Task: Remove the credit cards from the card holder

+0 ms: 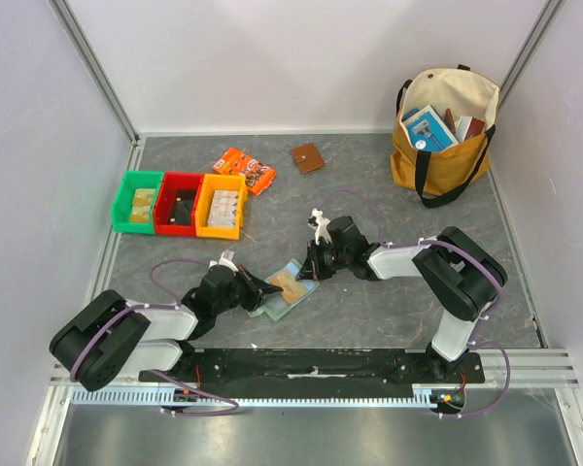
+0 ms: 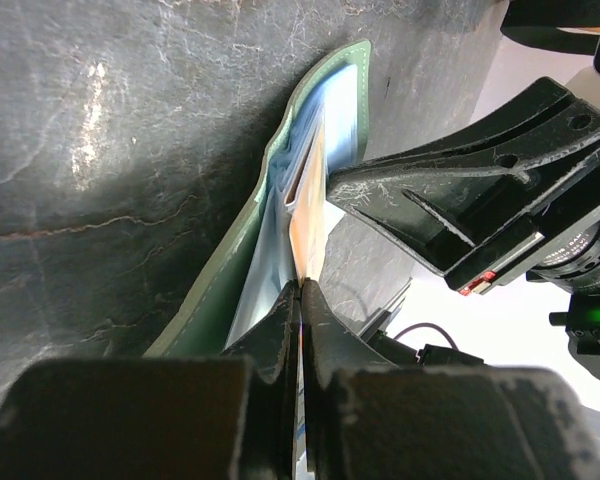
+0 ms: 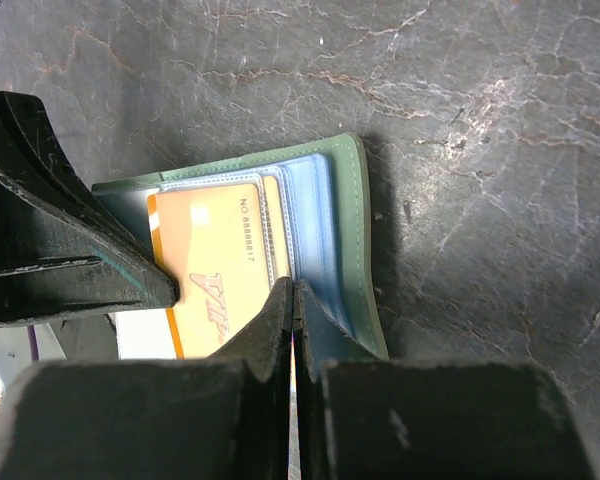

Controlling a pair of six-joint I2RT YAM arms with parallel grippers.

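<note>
The open green card holder (image 1: 290, 303) lies on the table between both arms, its clear sleeves fanned out. An orange card (image 3: 205, 235) lies in the front sleeve, a bright strip of it showing past the sleeve's left edge. In the left wrist view, the tips of my left gripper are shut on the orange card's edge. From the other side my right gripper is shut at the edge of the stacked sleeves, where they run in between its tips. Blue sleeves (image 3: 315, 215) stand behind the card.
Green (image 1: 136, 225), red (image 1: 178, 180) and yellow bins (image 1: 221, 233) stand at the back left. Nearby lie an orange packet (image 1: 245, 168) and a brown wallet (image 1: 308, 157). A yellow tote bag (image 1: 447, 173) stands back right. The middle of the table behind the arms is bare.
</note>
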